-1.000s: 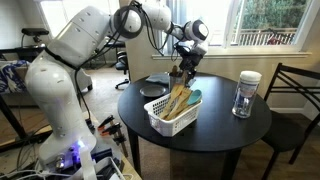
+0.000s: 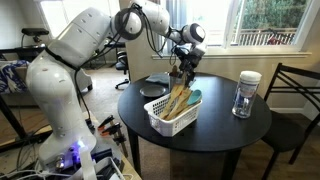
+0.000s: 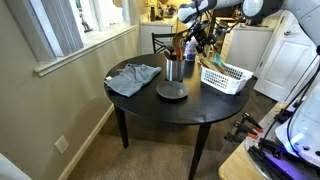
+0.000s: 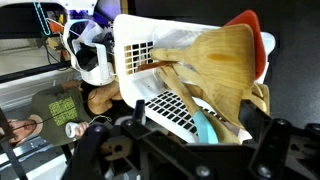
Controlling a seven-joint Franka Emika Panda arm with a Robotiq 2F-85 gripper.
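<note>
My gripper is open, its dark fingers [image 4: 256,118] set wide apart along the lower part of the wrist view. Below it stands a white slotted basket [image 2: 175,127] on the dark round table. Wooden utensils [image 2: 178,100] lean up out of the basket, together with a teal spoon [image 2: 194,98]. A broad wooden head [image 4: 222,62] shows large and close in the wrist view, with a red utensil [image 4: 262,50] partly behind it. In exterior view 1 the gripper [image 2: 187,70] hangs just above the utensil tops; whether it touches any cannot be told.
A metal holder with utensils [image 3: 175,68], a dark plate [image 3: 172,90] and a grey cloth [image 3: 133,79] share the table [image 3: 205,112]. A white canister [image 2: 246,95] stands at the right in exterior view 1, near a dark chair [image 2: 295,105].
</note>
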